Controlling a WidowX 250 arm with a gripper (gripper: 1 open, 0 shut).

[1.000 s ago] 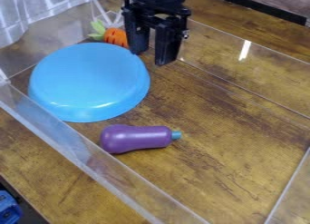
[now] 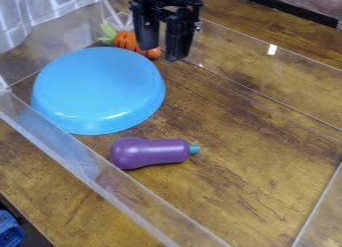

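Note:
My black gripper hangs at the top of the view, its two fingers apart and pointing down, just right of an orange carrot toy with green leaves. The carrot is partly behind the gripper. Nothing clear shows between the fingers. A blue round plate, apparently upside down, lies at the left. A purple eggplant toy lies below it.
A clear plastic wall runs diagonally along the lower left, and others stand at the back and right. The wooden floor to the right is bare. A blue object sits at the lower left corner.
My gripper has risen slightly from where it was. The plate, carrot and eggplant lie where they were.

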